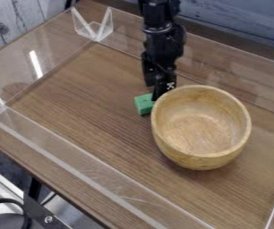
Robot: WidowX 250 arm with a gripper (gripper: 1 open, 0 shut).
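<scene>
A black robot arm reaches down from the top of the view, its gripper (160,82) low over the table just behind a large wooden bowl (200,152). The gripper is open; its fingertips are partly dark and hard to make out. A small green block (143,105) lies at the bowl's back left, beside and just below the gripper, partly behind the bowl's rim.
The wooden table (73,134) is mostly clear to the left and front. A clear plastic object (91,24) is at the back left. Black cables or parts sit at the lower left corner, off the table.
</scene>
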